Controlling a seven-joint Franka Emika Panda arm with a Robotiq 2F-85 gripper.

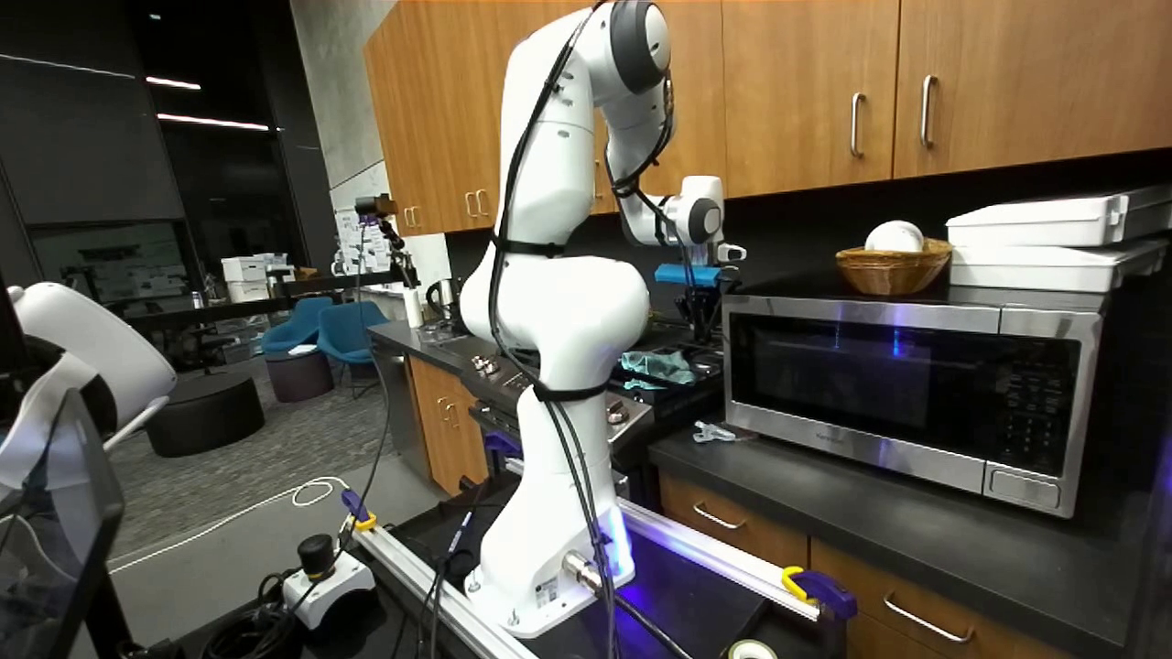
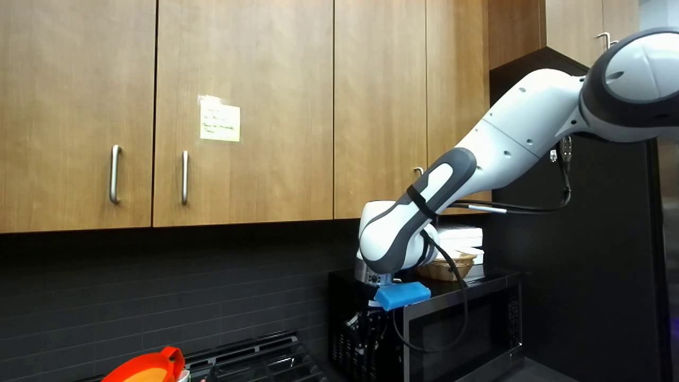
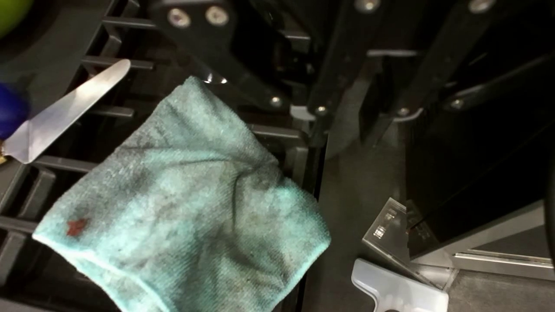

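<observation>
My gripper hangs at the right end of the stove, beside the microwave [image 1: 890,390]. Its black fingers stand some way apart in the wrist view. A dim grey shape shows between them, and I cannot tell whether it is held or lies behind. A teal cloth [image 3: 192,208] with a small red mark is spread over the black stove grate [image 3: 67,164], left of the fingers and apart from them. Beyond the cloth a pale flat blade [image 3: 73,112] rests across the grate. Both exterior views show the gripper small and dark, its fingertips unclear.
A white plastic piece [image 3: 400,291] lies on the counter [image 1: 879,549] in front of the microwave. The microwave carries a wicker basket [image 1: 892,269] and white boxes [image 1: 1033,225]. Wooden cabinets [image 2: 248,165] hang above. An orange-red pan or bowl [image 2: 146,369] is at the stove's left.
</observation>
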